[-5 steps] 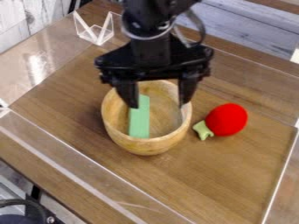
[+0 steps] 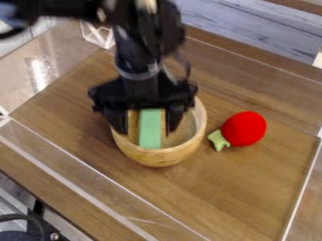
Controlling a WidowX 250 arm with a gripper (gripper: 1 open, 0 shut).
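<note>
My black gripper (image 2: pixel 147 107) hangs open and motion-blurred over a wooden bowl (image 2: pixel 170 154), its fingers reaching down into the bowl around a pale green bar-shaped block (image 2: pixel 151 134). Whether the fingers touch the block cannot be told. Part of the bowl is hidden behind the gripper.
A red round object (image 2: pixel 246 127) with a pale green piece (image 2: pixel 217 139) lies on the wooden table (image 2: pixel 239 198) right of the bowl. A white wire-like item (image 2: pixel 101 30) sits at the back left. The front and left of the table are clear.
My gripper has moved down and left, staying open, so that its fingers are now low in the bowl by the green block. The bowl and red object appear unmoved.
</note>
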